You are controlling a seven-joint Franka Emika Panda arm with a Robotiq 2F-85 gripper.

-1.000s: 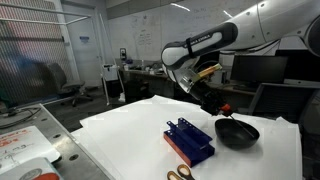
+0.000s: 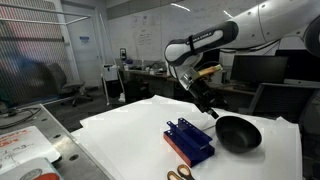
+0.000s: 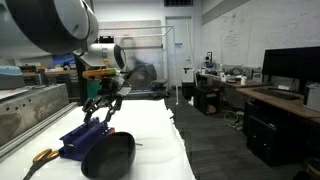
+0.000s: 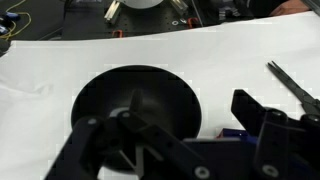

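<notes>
My gripper (image 2: 209, 110) hangs above the table between a black pan and a blue rack. In the wrist view its dark fingers (image 4: 75, 145) stand wide apart, with nothing visible held between them. The round black pan (image 4: 140, 95) lies on the white tabletop beyond the gripper. The blue rack (image 2: 188, 140) stands beside the pan, and the wrist view shows only a bit of it behind a finger. A thin pale strip (image 3: 138, 146) shows by the pan's far side; what it belongs to is unclear.
Orange-handled scissors (image 2: 181, 173) lie near the blue rack, while dark blades (image 4: 290, 88) show in the wrist view. Much of the white table (image 2: 125, 135) is clear. Monitors and a desk stand behind it.
The gripper has shifted left from over the pan towards the rack. A red-ended stick earlier seen at the gripper, slanting over the pan, no longer shows there.
</notes>
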